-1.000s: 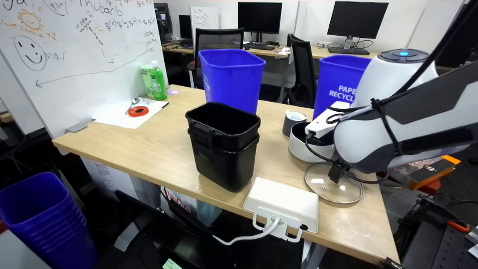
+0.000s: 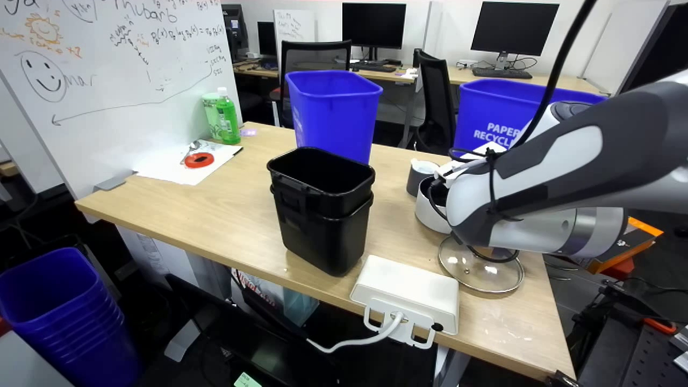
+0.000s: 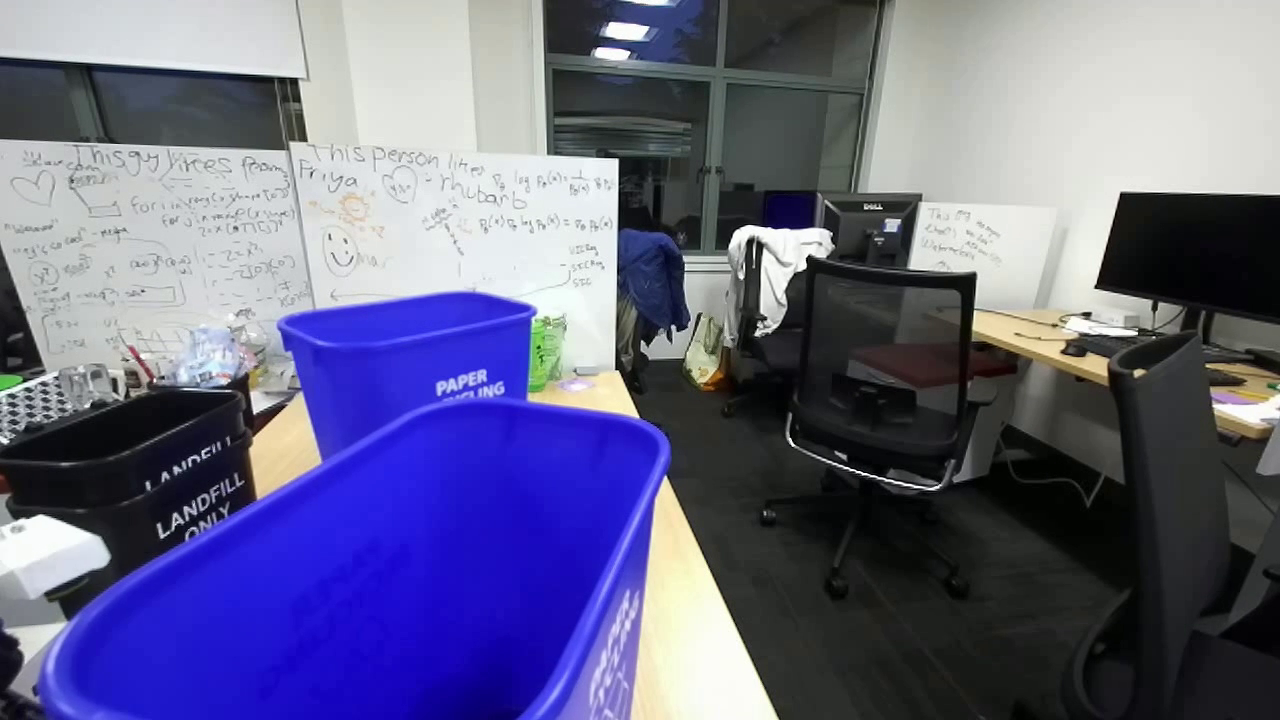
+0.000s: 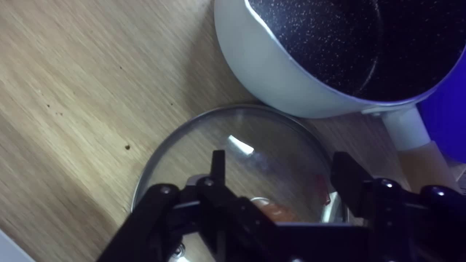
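A glass lid (image 4: 196, 144) with a metal rim lies flat on the table, right beside a white pot (image 4: 262, 74) with a dark speckled inside. In the wrist view my gripper is over the lid, its two dark fingers spread with a wide gap between them. I see no object gripped there. Exterior view 1 shows the lid (image 2: 480, 280) near the table's right end and the pot (image 2: 429, 213) behind it, partly covered by my arm (image 2: 548, 161). The fingers are hidden in that view.
Next to the pot stands a grey cup (image 2: 420, 177). A white box (image 2: 409, 290) with a cable lies left of the lid, near the front edge. Black bins (image 2: 322, 219) and blue bins (image 2: 335, 116) stand farther left and back. A sheet of paper, red tape and a green bottle lie on the table left of the black bins.
My arm has swung left and toward the front in exterior view 1, now covering more of the pot and less of the blue bin behind. The lid and pot keep their places.
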